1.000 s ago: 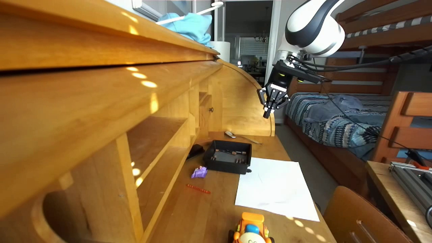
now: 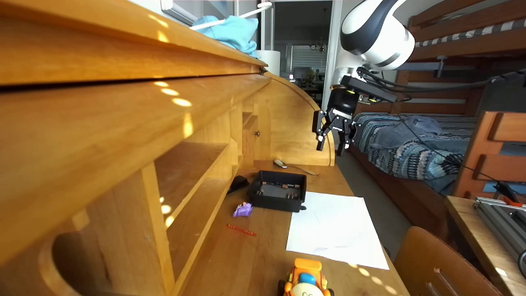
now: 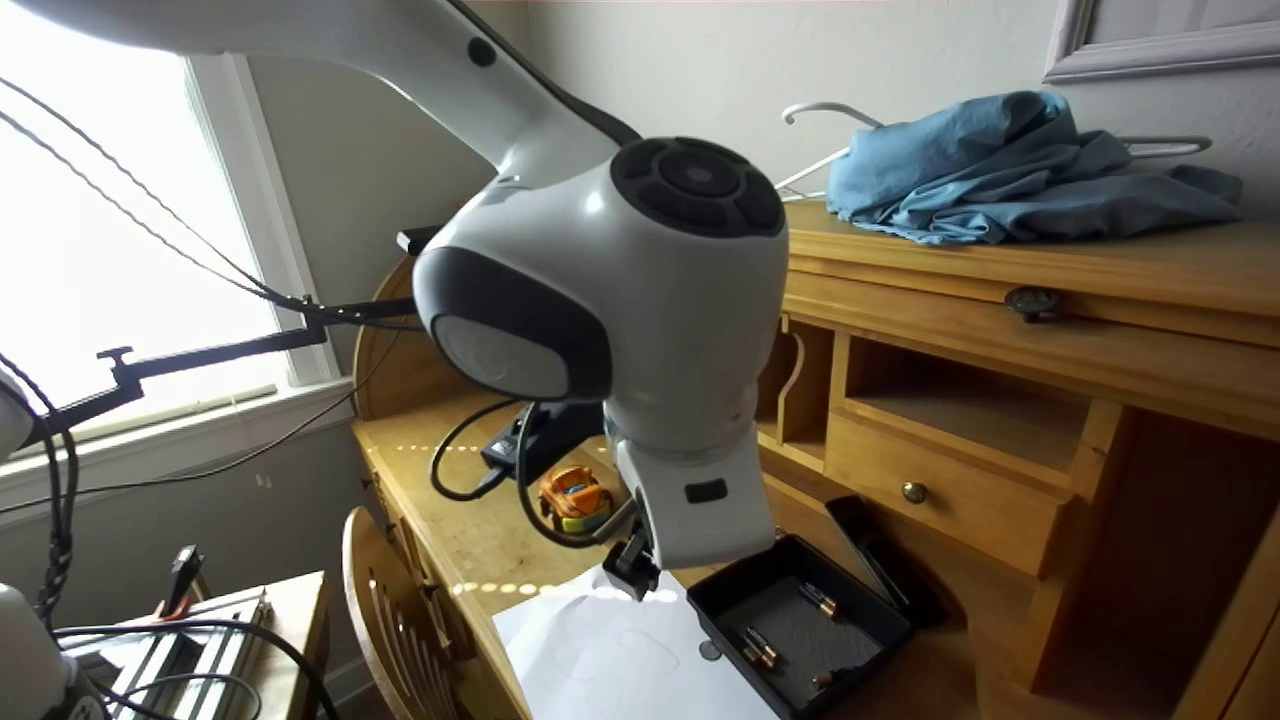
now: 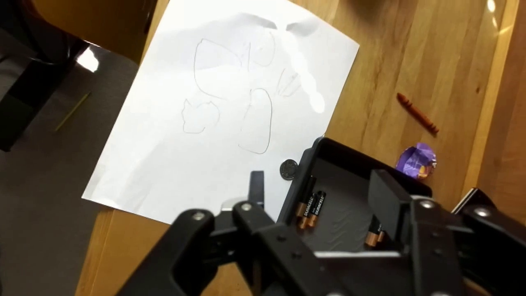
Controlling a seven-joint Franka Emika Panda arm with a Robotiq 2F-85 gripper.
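Note:
My gripper (image 2: pixel 333 145) hangs in the air above the far part of the desk, open, its two fingers well apart. In the wrist view nothing sits between the fingertips. Below it lies a black tray (image 4: pixel 345 153) holding several batteries (image 4: pixel 316 207). A white paper (image 4: pixel 212 148) with faint pencil drawings lies beside the tray, and a small coin (image 4: pixel 288 169) sits between them, close to the tray's wall. A red-orange crayon (image 4: pixel 417 114) and a crumpled purple wrapper (image 4: pixel 416 160) rest on the wood past the tray.
An orange toy car (image 2: pixel 306 278) stands on the near part of the desk. A dark object (image 3: pixel 885 554) leans near the tray by the shelves. Wooden shelving (image 2: pixel 197 163) borders one side; a chair (image 2: pixel 439 261) stands on the other. Bare desk surrounds the crayon.
The gripper has opened; its fingers were together a second ago. The arm has shifted slightly left and straightened toward vertical in exterior view 1. Objects on the desk stay where they were.

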